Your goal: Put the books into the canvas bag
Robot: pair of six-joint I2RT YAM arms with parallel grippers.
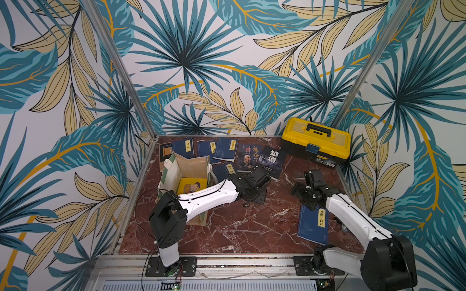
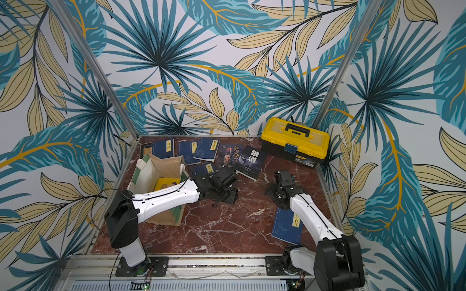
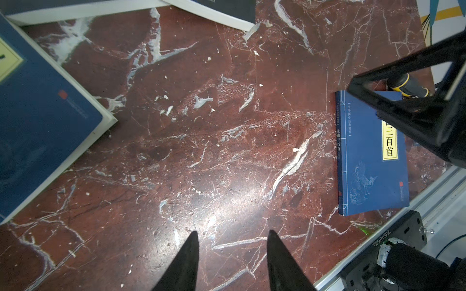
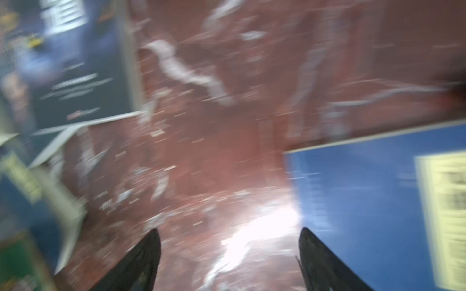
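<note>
The canvas bag (image 1: 167,169) stands open on the left, a yellow book (image 1: 188,184) inside. Several books lie behind it, including blue ones (image 1: 226,148) and a dark one (image 2: 250,160). My left gripper hangs over bare marble right of the bag, open with nothing between its fingers; a blue book (image 3: 48,116) is at the left of its view. My right gripper is open and empty, just behind and partly over a blue book (image 1: 310,225) at the front right. The right wrist view is blurred.
A yellow-and-black toolbox (image 1: 315,138) stands at the back right. The middle front of the marble table (image 1: 257,232) is clear. Metal rails (image 1: 242,262) edge the front.
</note>
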